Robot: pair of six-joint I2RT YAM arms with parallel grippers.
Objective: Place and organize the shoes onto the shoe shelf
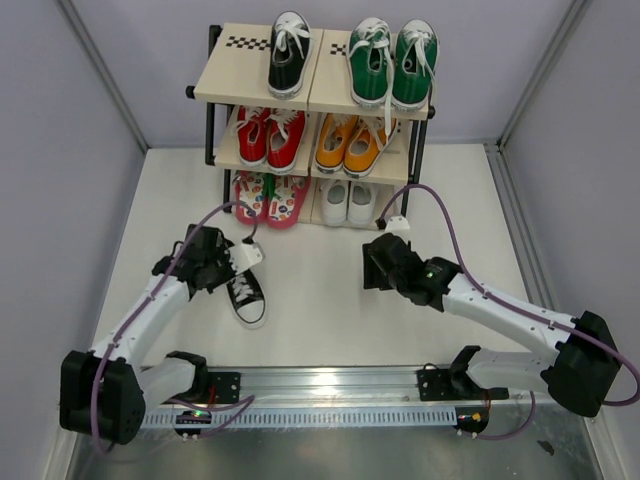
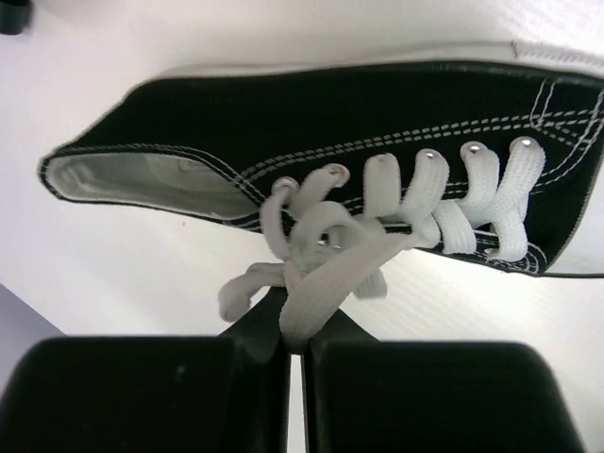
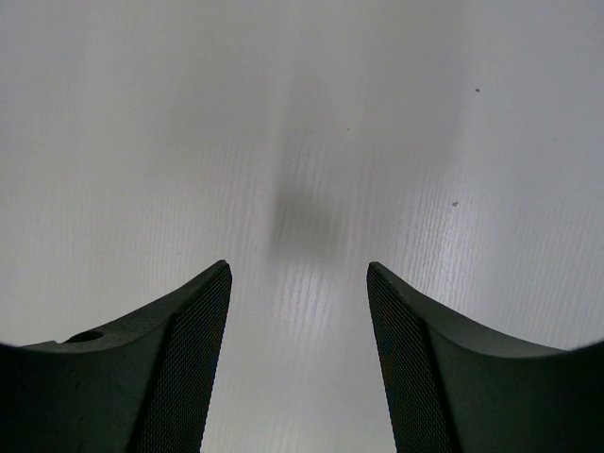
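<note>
A single black canvas sneaker (image 1: 245,293) lies on the table at the left, filling much of the left wrist view as the black shoe body (image 2: 396,104). My left gripper is over its white laces (image 2: 510,198), shut, with a lace end lying at its fingertips; whether the lace is pinched is unclear. My right gripper is part open over bare table, nothing between its fingers.
The shelf holds a black shoe (image 1: 287,70) top left, green pair (image 1: 410,70) top right, red (image 1: 283,140) and orange (image 1: 360,145) middle, patterned (image 1: 286,205) and white (image 1: 335,205) bottom. The table's middle is clear.
</note>
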